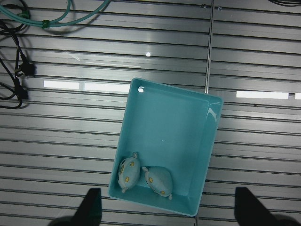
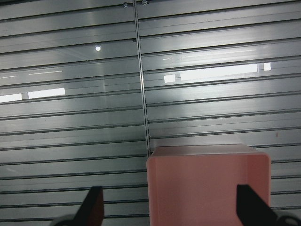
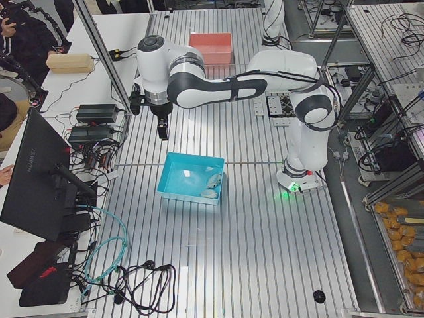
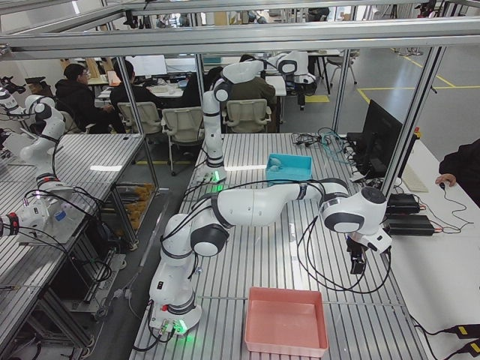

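Note:
A turquoise bin (image 1: 164,113) lies on the slatted metal table, holding two pale blue plush toys with yellow spots, one (image 1: 129,173) upright along the wall, the other (image 1: 160,181) beside it. A pink bin (image 2: 202,188), empty, sits at the other end (image 4: 285,319). In the left wrist view, my left gripper is open above the turquoise bin, its fingers wide apart with nothing between. In the right wrist view, my right gripper is open above the table by the pink bin, nothing between its fingers.
Coiled black cables (image 3: 146,291) and a teal cable (image 3: 106,271) lie at one corner of the table. A monitor (image 3: 36,175) and electronics boxes line one side. The metal surface (image 3: 258,245) around the bins is mostly clear. Frame posts rise at the edges.

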